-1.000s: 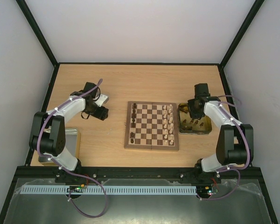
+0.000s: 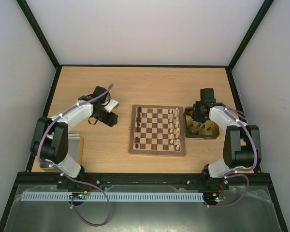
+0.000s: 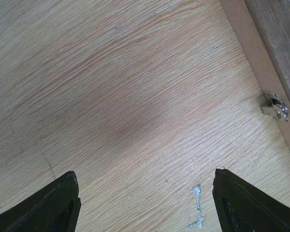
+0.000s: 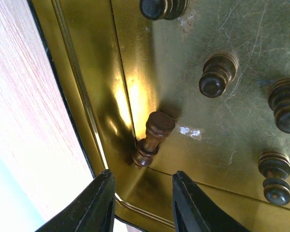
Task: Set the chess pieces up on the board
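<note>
The chessboard [image 2: 157, 129] lies mid-table, with white pieces [image 2: 174, 129] along its right side and dark pieces [image 2: 138, 126] along its left edge. My right gripper is part open above the brass tray [image 4: 99, 128], near one of its corners. Just beyond its fingertips, a dark pawn-like piece [image 4: 152, 140] lies on its side, apart from both fingers. More dark pieces, such as this one [image 4: 218, 75], are spread over the tray floor. Left of the board, my left gripper stands open above bare table with nothing between its fingers.
A metal clasp [image 3: 275, 105] juts from the board's left side. Another tray [image 2: 75, 147] sits at the table's front left, partly behind the left arm. The tabletop [image 2: 145, 84] behind the board is clear.
My left gripper has moved a little to the right, towards the board. The right arm has shifted slightly left over the brass tray. The pieces on the board stand unchanged.
</note>
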